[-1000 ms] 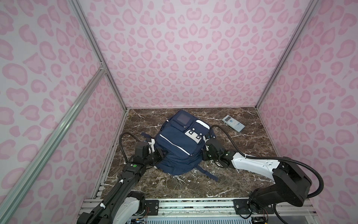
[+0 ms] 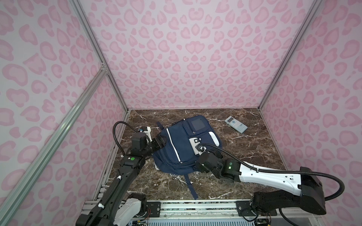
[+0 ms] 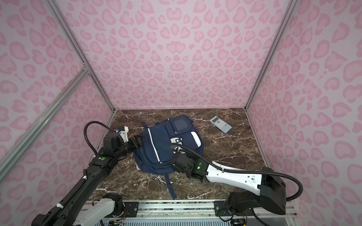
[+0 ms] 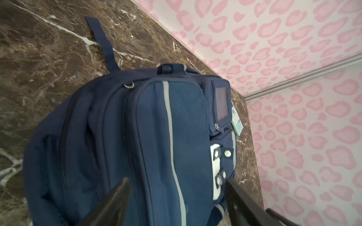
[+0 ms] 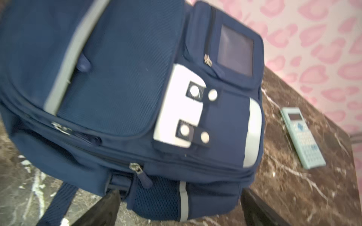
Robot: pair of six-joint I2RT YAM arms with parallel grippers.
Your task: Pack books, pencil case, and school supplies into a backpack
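Note:
A navy backpack [image 2: 175, 148] with grey and white stripes, a clear ID window and a white buckle patch lies flat in the middle of the table, straps out. My left gripper is open over its left side, fingertips blurred, nothing between them. My right gripper stands open above the bag's near right part, facing the side mesh pocket and zip pulls. A light blue calculator [image 5: 302, 137] lies on the table to the right of the bag. I see no books or pencil case.
The brown marble table [image 2: 256, 146] is otherwise clear at the right and along the back left. Pink patterned walls and metal rails [image 2: 184, 201] bound it on the sides, back and front.
The backpack has turned clockwise and shifted, its near strap now pointing toward the front. My left gripper has risen and moved back; my right gripper has moved left and nearer the front.

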